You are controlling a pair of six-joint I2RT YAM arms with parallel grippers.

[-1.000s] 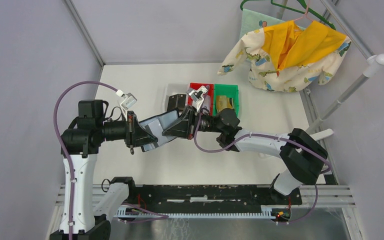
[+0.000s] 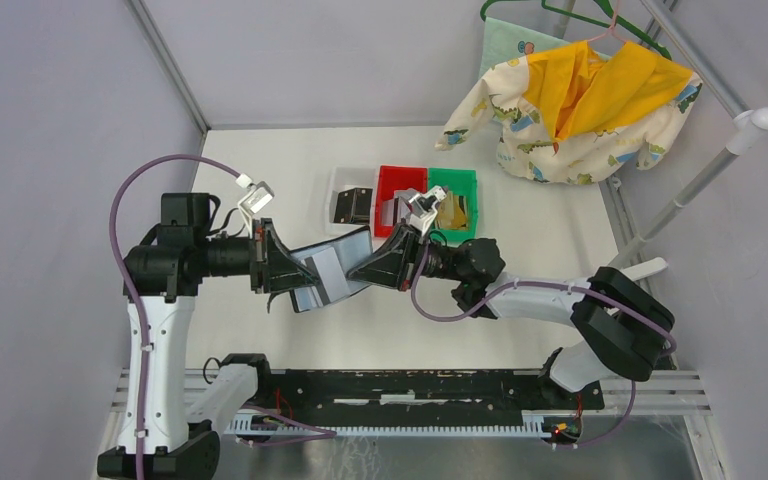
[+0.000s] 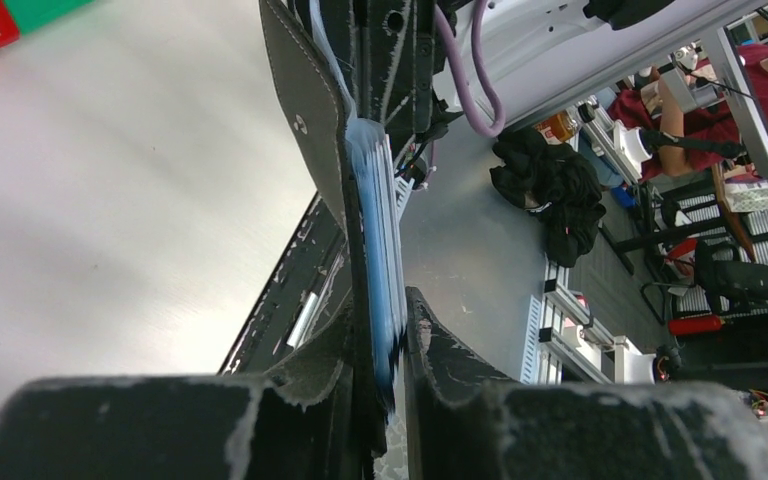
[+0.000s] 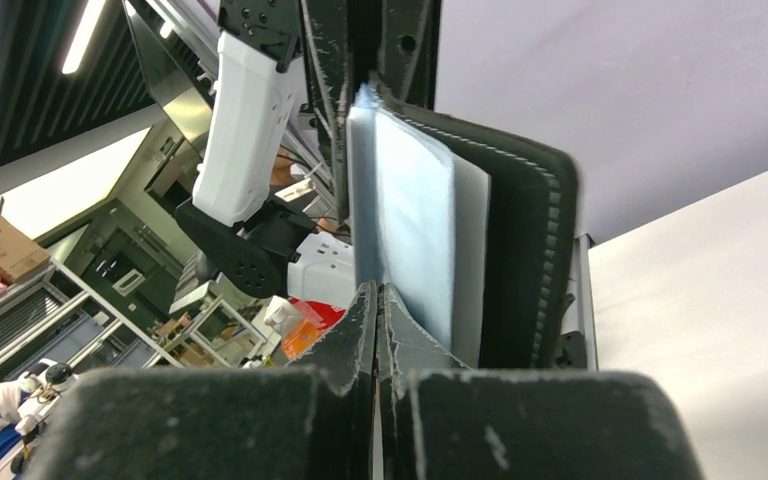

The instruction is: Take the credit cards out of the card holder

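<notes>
The dark leather card holder (image 2: pixel 332 273) is spread open above the table, its pale blue and white sleeves showing. My left gripper (image 2: pixel 310 278) is shut on one edge of it. In the left wrist view, the holder's dark cover (image 3: pixel 305 110) and stacked sleeves run up from between the fingers. At the opposite edge, my right gripper (image 2: pixel 353 276) is shut. The right wrist view has its fingertips (image 4: pixel 368 315) together in front of a pale sleeve (image 4: pixel 415 210), with nothing visible gripped between them; the dark cover (image 4: pixel 530 240) is behind. Whether any card is inside the sleeves cannot be seen.
Behind the arms stand a white bin (image 2: pixel 340 176) with a black wallet (image 2: pixel 353 206), a red bin (image 2: pixel 400 172), and a green bin (image 2: pixel 452 177) holding a yellowish item (image 2: pixel 452 212). Patterned clothing (image 2: pixel 580 130) hangs at back right. The front table area is clear.
My right gripper has shifted rightward and slightly toward the table's front, along the holder's far edge. The left gripper and holder have moved only a little.
</notes>
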